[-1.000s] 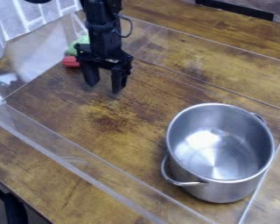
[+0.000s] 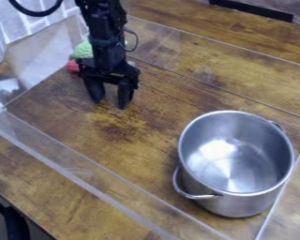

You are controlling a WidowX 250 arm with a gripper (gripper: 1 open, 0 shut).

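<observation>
My black gripper (image 2: 110, 94) hangs low over the wooden table at the upper left, its two fingers apart. Behind it, partly hidden by the arm, lie a green item (image 2: 82, 51) and a red item (image 2: 71, 67), both too small to name. A large steel pot (image 2: 234, 157) with side handles stands at the lower right.
A clear plastic barrier (image 2: 40, 66) runs along the left of the wooden surface (image 2: 115, 159), and another crosses the foreground. The middle and upper right of the table are bare.
The gripper has shifted very slightly to the left. The pot has not moved.
</observation>
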